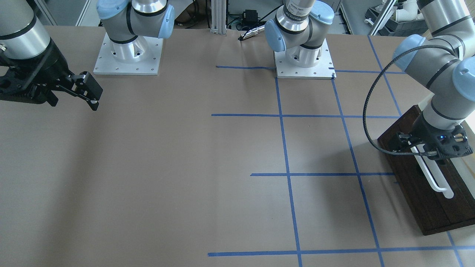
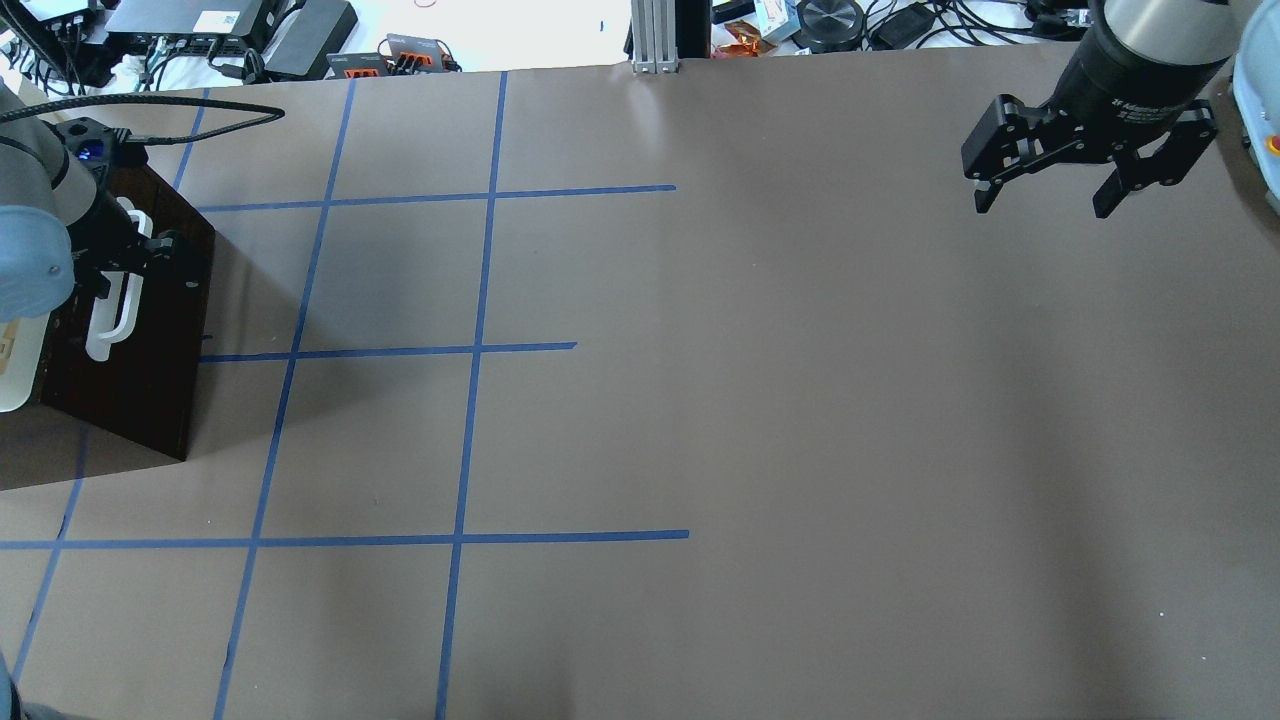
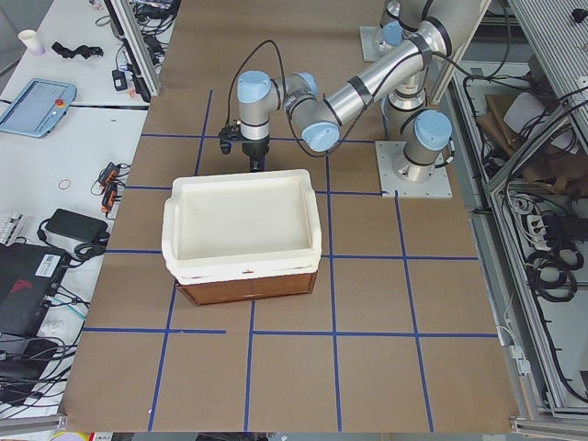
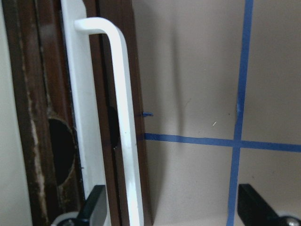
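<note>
A dark brown wooden box [image 1: 427, 209] with a white handle [image 1: 434, 178] on its side stands at the right of the front view; the left view shows a cream open top [image 3: 241, 225] on it. My gripper [image 1: 425, 149] is down at the box, over the handle's upper part. In the wrist view the handle [image 4: 124, 108] runs between my two black fingers, which stand wide apart at the bottom corners, open with nothing gripped. The top view shows the handle [image 2: 114, 318] partly hidden by the arm.
A second black gripper [image 2: 1086, 150] hangs at the other side of the table. The taped grid floor [image 1: 311, 147] beside the box is clear. Other arm bases stand at the back of the front view.
</note>
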